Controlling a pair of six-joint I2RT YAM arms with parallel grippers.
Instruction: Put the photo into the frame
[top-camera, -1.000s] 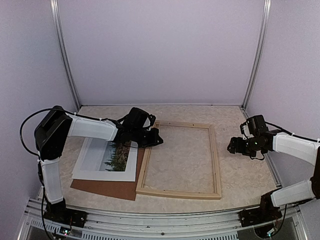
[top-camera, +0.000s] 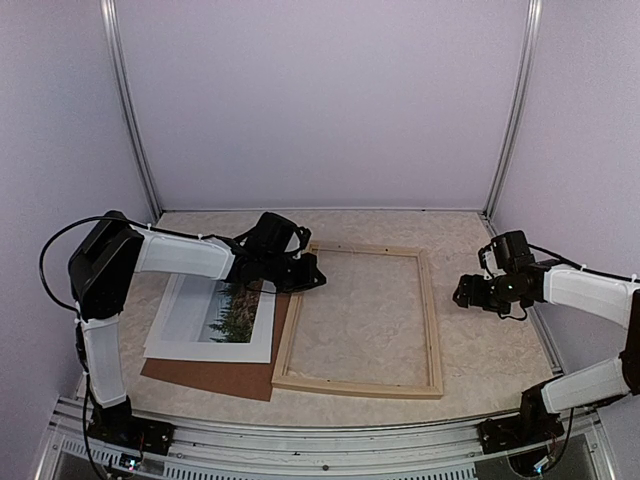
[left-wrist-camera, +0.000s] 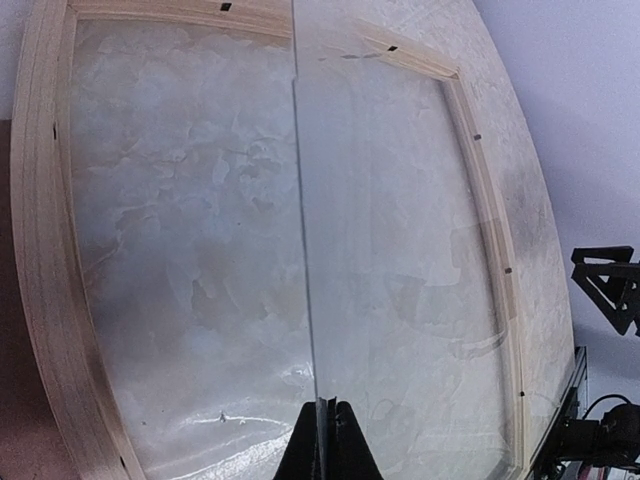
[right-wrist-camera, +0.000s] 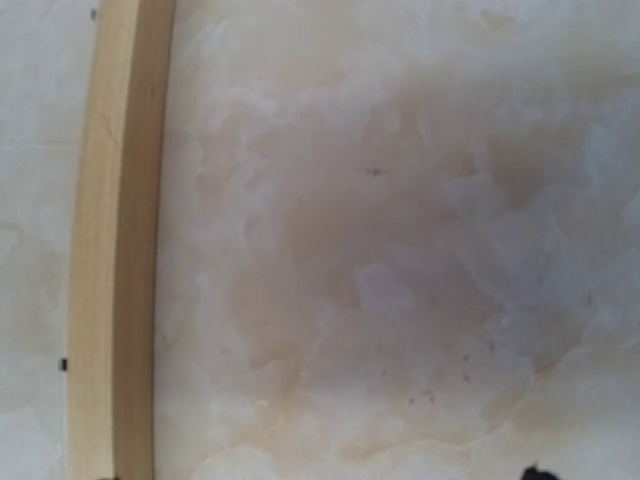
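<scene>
The wooden frame (top-camera: 435, 340) lies flat on the table, the bare tabletop showing inside its border. Left of it is the photo (top-camera: 240, 315) in a white mat, partly covered from above by my left arm. Over the frame's far left side, my left gripper is shut on a thin clear sheet (left-wrist-camera: 375, 200), whose edge runs up from between the fingertips. That sheet is hard to make out in the top view. Right of the frame, my right gripper (top-camera: 466, 291) stands open and empty; only its fingertips (right-wrist-camera: 541, 473) peek into the right wrist view's bottom edge.
A brown backing board (top-camera: 215, 380) lies under the matted photo and reaches the frame's left side. Small dark tabs (left-wrist-camera: 508, 270) sit along the frame. Bare tabletop (top-camera: 480, 360) is free to the right, and walls enclose the sides and back.
Almost nothing differs. The left arm has sunk very slightly at its wrist, and the right gripper has barely shifted.
</scene>
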